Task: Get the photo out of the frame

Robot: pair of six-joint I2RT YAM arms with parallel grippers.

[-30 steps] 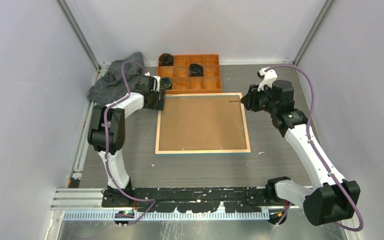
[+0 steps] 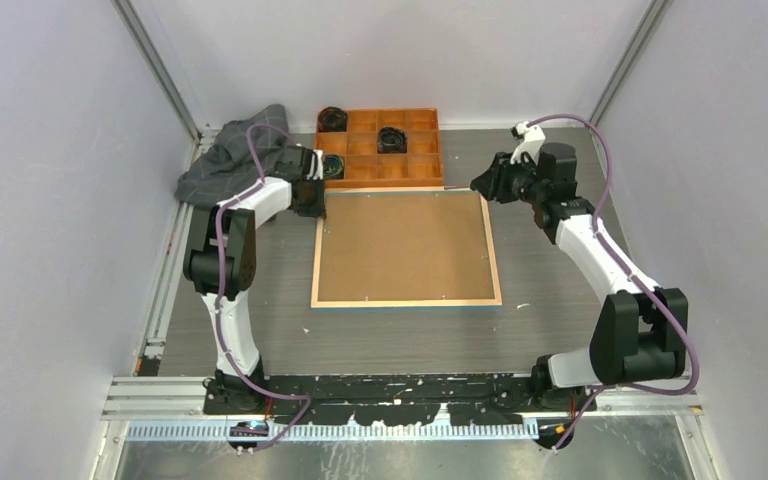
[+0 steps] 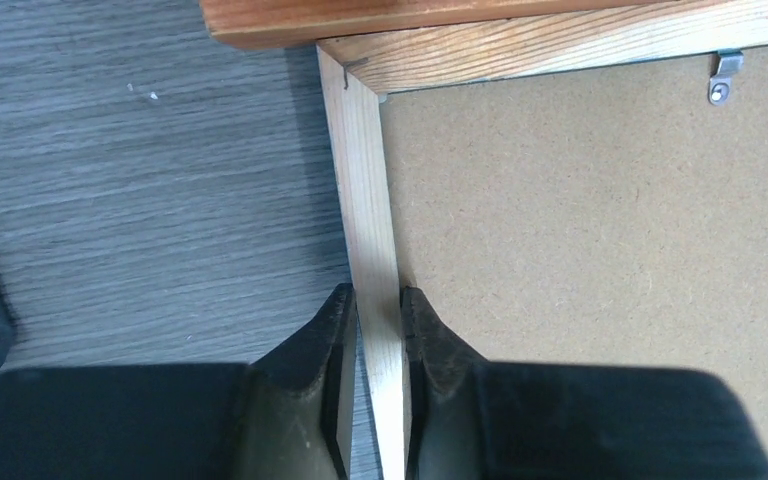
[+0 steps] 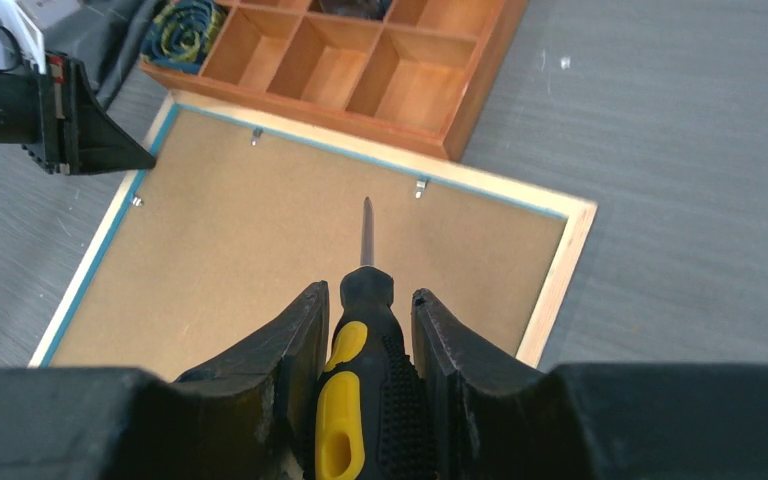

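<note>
The picture frame lies back side up on the table, its brown backing board held in by small metal clips. At its left side, near the far corner, my left gripper is shut on the pale wooden rail, one finger on each side. My right gripper is shut on the black and yellow handle of a screwdriver. The screwdriver's blade points away from the hand, above the frame's far right part in the top view. Its tip appears clear of the clip on the far rail.
An orange compartment box with coiled cables stands against the frame's far edge. Grey cloth lies at the far left. Bare table is free to the right and in front.
My right gripper has moved slightly left and away toward the frame's far edge, carrying the screwdriver. The left gripper has shifted only a little, staying at the frame's left side.
</note>
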